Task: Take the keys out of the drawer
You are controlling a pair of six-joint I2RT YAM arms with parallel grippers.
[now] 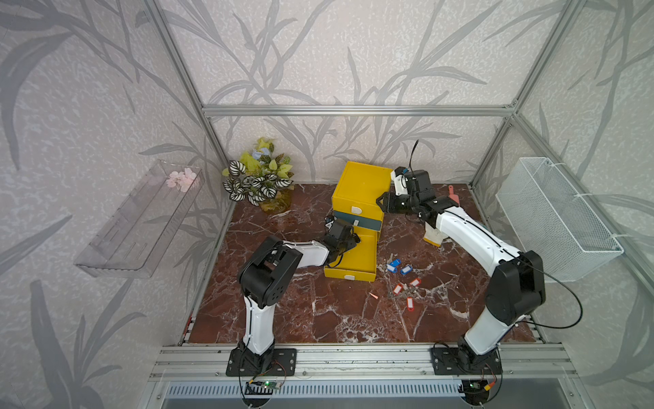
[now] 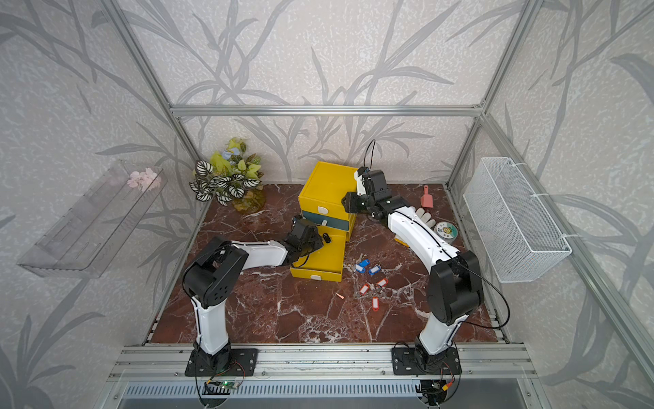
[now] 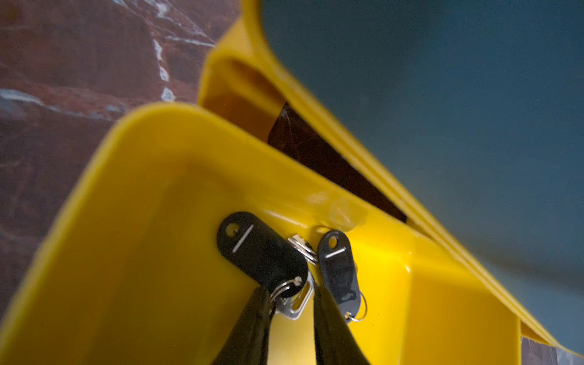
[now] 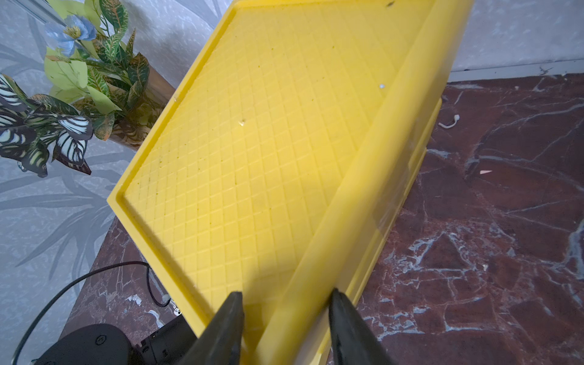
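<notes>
The yellow bottom drawer (image 1: 354, 262) is pulled out of the stacked yellow unit (image 2: 327, 177). Inside it, the left wrist view shows two black key tags (image 3: 255, 246) with metal keys and rings. My left gripper is down in the drawer, fingertips part open at the ring and metal piece of the larger tag; I cannot tell whether they touch it. My right gripper is at the unit's top, fingers apart on either side of its yellow upper edge; contact is unclear.
Loose blue (image 1: 406, 270) and red (image 1: 410, 303) key tags lie right of the drawer. A plant (image 1: 262, 177) stands at back left. A pink scoop (image 2: 426, 199) and a glove (image 2: 422, 216) lie at back right. The front left of the table is fairly clear.
</notes>
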